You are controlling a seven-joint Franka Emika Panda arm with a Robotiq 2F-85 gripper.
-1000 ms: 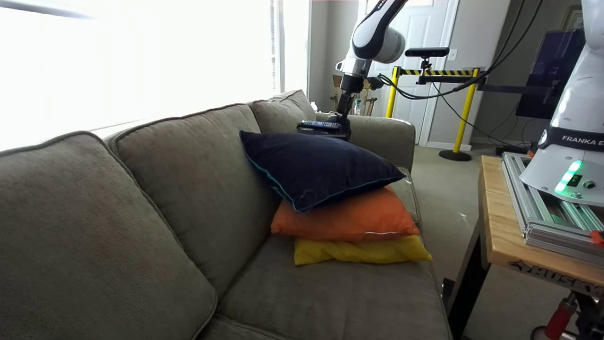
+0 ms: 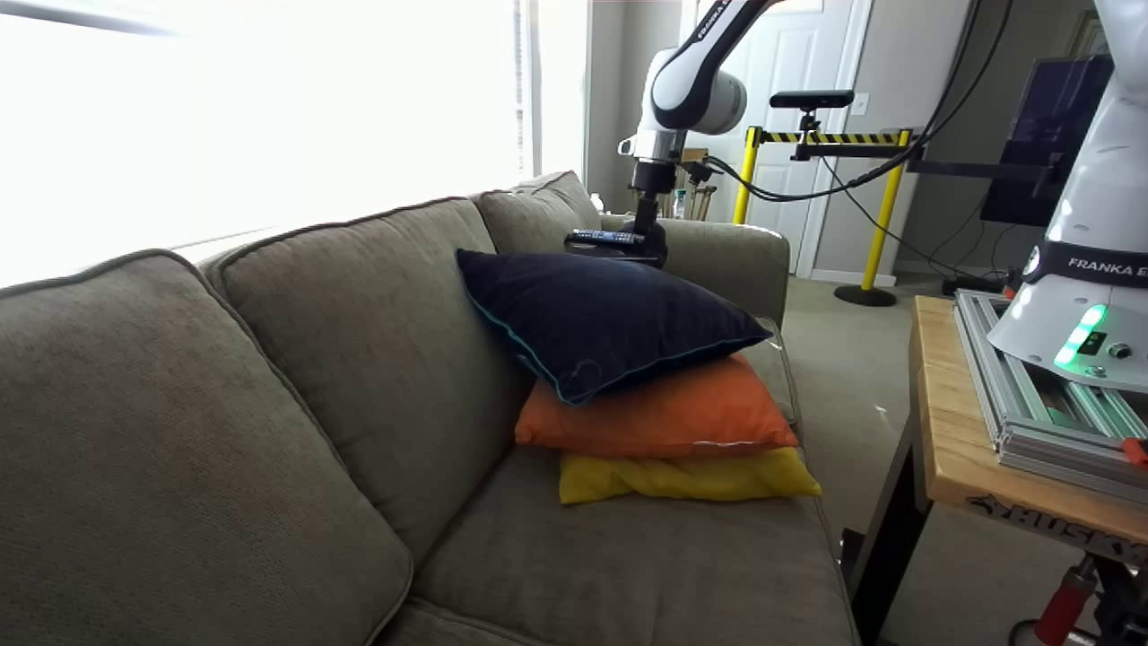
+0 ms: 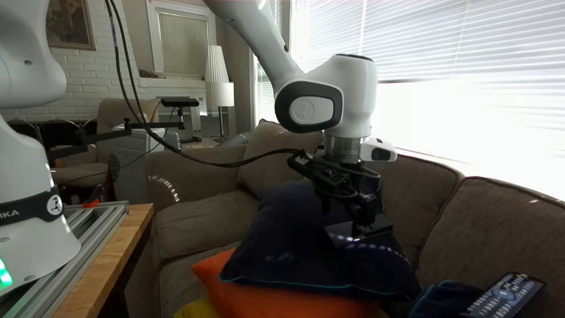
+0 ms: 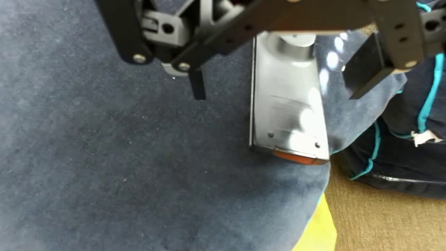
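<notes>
On the dark navy cushion [image 4: 125,175] lies a flat, shiny silver object [image 4: 288,104] with an orange-red end, seen lengthwise in the wrist view. My gripper stands open, one of its fingers [image 4: 197,83] to the left of that object and the other to the right. In exterior view 2 the gripper [image 3: 368,220] is low over the navy cushion [image 3: 312,259], close to the shiny object [image 3: 339,233]. Whether the fingers touch anything is unclear. A remote control [image 3: 506,297] rests at the lower right, on dark fabric with teal piping.
Under the navy cushion are an orange cushion [image 2: 662,414] and a yellow one [image 2: 689,474]. The grey couch's backrest [image 2: 366,355] rises behind the stack. A wooden workbench [image 2: 958,431] carries the arm's base. The seat in front of the stack is clear.
The arm's wrist has swung to the left in exterior view 1 and stands more upright, while the gripper's lower end stays in about the same place. Cushions and remote have not moved.
</notes>
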